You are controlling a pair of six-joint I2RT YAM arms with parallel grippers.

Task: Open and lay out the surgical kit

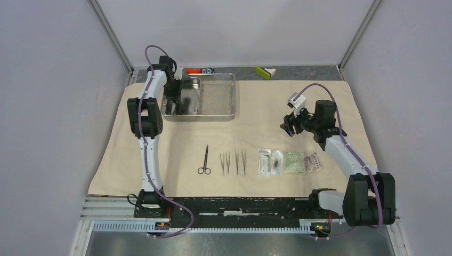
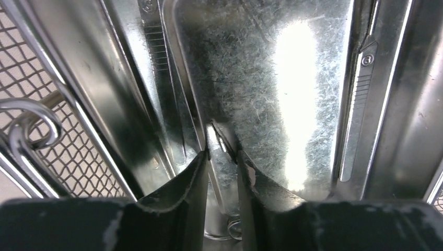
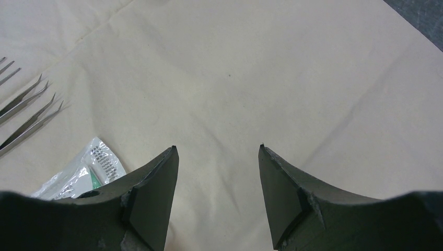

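Observation:
My left gripper is down in the steel box (image 1: 216, 118), at the inner tray (image 2: 308, 78), fingertips a little apart near a tray edge; whether anything is between them is unclear. Scalpel handles (image 2: 355, 110) lie along both sides. My right gripper stands open and empty over the cloth. In the top view, scissors (image 1: 204, 162), several tweezers (image 1: 237, 160) and several packets (image 1: 293, 162) lie in a row along the cloth's near part.
A green-and-white object (image 1: 264, 72) and an orange-and-black object (image 1: 194, 70) lie at the back edge. The cloth (image 1: 256, 112) is clear right of the box.

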